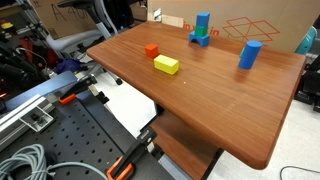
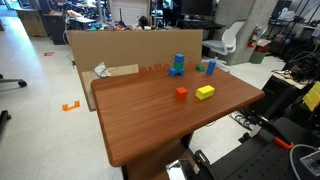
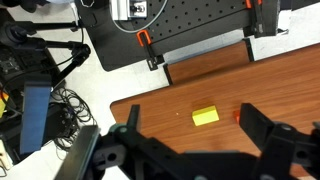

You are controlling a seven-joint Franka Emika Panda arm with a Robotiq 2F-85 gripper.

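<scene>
On the brown table lie a red block (image 1: 151, 49) and a yellow block (image 1: 166, 65), close together but apart. Farther back stands a stack of blue and green pieces (image 1: 202, 30), with blue on top, green in the middle and a wider blue base. A blue cylinder (image 1: 250, 55) stands upright to its right. My gripper shows only in the wrist view, its dark fingers (image 3: 128, 148) spread wide at the bottom. Between them I see the tabletop and both blocks below, with nothing held.
A tan panel (image 2: 130, 48) runs along one side of the table (image 2: 135, 110). Much of the tabletop is bare. The black base (image 1: 70, 140) with orange clamps and loose cables (image 1: 30, 160) lies beside the table, across a gap.
</scene>
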